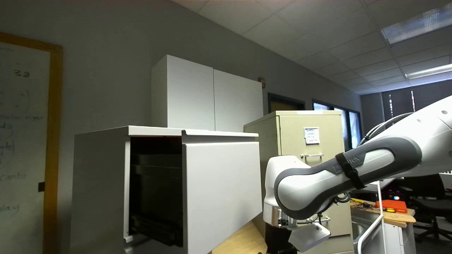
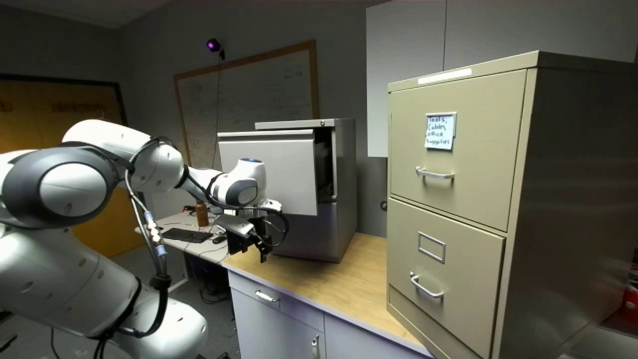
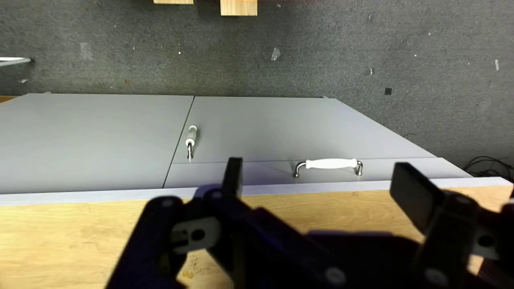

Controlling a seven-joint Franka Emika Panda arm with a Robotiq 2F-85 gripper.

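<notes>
The top drawer of a small grey cabinet stands pulled out, its dark inside showing through the side gap. In exterior view 2 the same drawer front faces the robot, and my gripper points down in front of the cabinet, below the drawer's level. In the wrist view the gripper's two dark fingers stand wide apart, with the left finger and right finger above the wooden counter. Nothing is held between them.
A beige filing cabinet with handles and a label stands to the right on the counter side. Below the counter edge, a lower drawer has a white handle, and a door handle sits beside it. Wooden counter between the cabinets is clear.
</notes>
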